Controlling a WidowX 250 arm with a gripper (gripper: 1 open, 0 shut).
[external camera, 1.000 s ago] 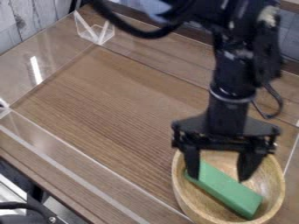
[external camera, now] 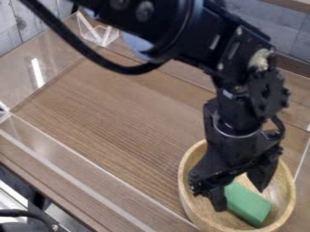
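Observation:
My black gripper (external camera: 237, 178) hangs low over a round pale wooden bowl (external camera: 193, 205) at the bottom right, its open fingers reaching down inside the rim. A green rectangular block (external camera: 249, 208) lies in the bowl beneath the gripper, its upper end hidden behind the fingers. I cannot tell whether the fingers touch it.
The wooden table (external camera: 109, 127) is clear across the middle and left. A clear plastic object (external camera: 97, 32) stands at the back left. A black cable runs near the table's edge at the lower left.
The arm has lowered into the bowl and turned, so the fingers now cover more of the green block's upper end.

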